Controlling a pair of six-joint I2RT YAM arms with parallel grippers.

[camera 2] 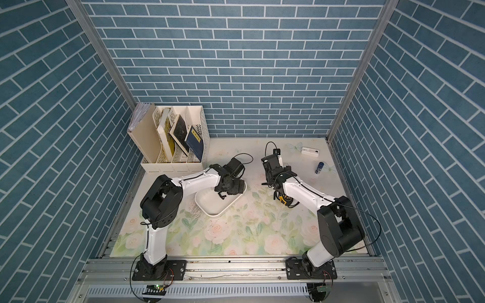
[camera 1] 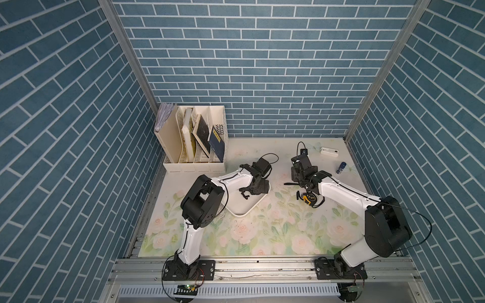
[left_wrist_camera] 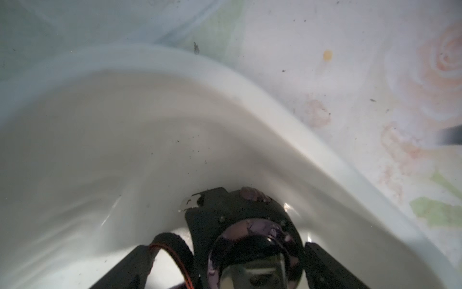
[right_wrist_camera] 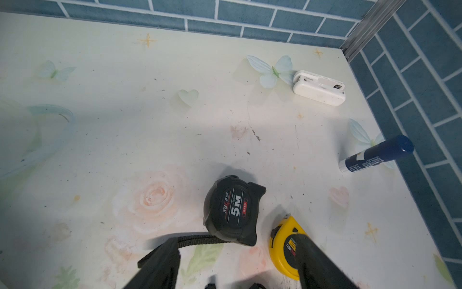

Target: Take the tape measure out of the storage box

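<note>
A white storage box point(camera 1: 239, 214) stands at the middle left of the table, with a black tape measure point(left_wrist_camera: 204, 212) lying inside near its corner. My left gripper is down at the box, its fingers point(left_wrist_camera: 126, 269) spread wide on either side of the tape measure and its looped strap point(left_wrist_camera: 175, 248). On the right, my right gripper stands open over the table with nothing held. Beyond and below it lie a black 5M tape measure point(right_wrist_camera: 233, 209) and a yellow tape measure point(right_wrist_camera: 285, 248).
A file rack point(camera 1: 194, 167) with folders fills the back left. At the back right are a white stapler-like object point(right_wrist_camera: 319, 88) and a blue glue-stick-like tube point(right_wrist_camera: 377, 154). Table space between the box and the right-hand tape measures is bare.
</note>
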